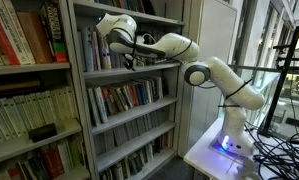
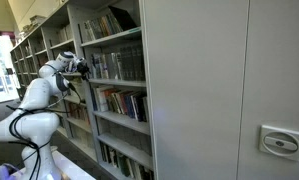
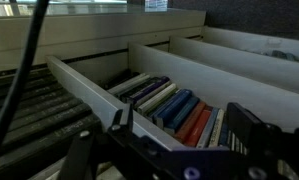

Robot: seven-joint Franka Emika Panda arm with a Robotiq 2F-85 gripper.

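Note:
My gripper is open, its dark fingers parted at the bottom of the wrist view, with nothing seen held between them. Below and beyond it, a row of coloured books point(image 3: 174, 105) shows between pale shelf boards, with red, blue and white spines. In exterior view 1 the white arm point(image 1: 154, 42) arches from its base at the right to the upper shelves of the bookcase. The gripper end is small and dark there, in front of the upper books, so contact cannot be told.
Grey bookcase shelves point(image 1: 124, 120) hold books at several levels. Dark volumes point(image 3: 34, 115) fill the left of the wrist view, where a black cable point(image 3: 22, 75) crosses. A white table point(image 1: 214, 160) carries the arm's base; loose cables point(image 1: 279, 155) lie at the right.

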